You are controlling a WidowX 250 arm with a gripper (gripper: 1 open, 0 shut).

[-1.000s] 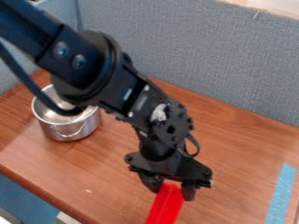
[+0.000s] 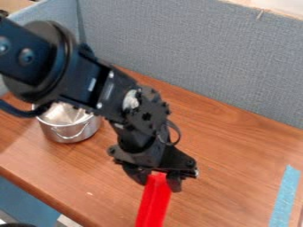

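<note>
A black gripper (image 2: pixel 159 179) hangs over the front middle of the wooden table, around the upper end of a long red object (image 2: pixel 154 206) that runs down past the bottom edge of the view. Whether its fingers are closed on that object is hard to tell. Behind the arm at the left stands a silver pot (image 2: pixel 71 129), partly hidden by the arm.
A light blue strip (image 2: pixel 285 195) lies at the table's right. Grey padded walls (image 2: pixel 201 53) bound the back and left. The wooden table (image 2: pixel 231 142) is clear at the middle right.
The gripper and the red object's upper end have shifted left and slightly up in the view since about a second ago. The pot has stayed in place.
</note>
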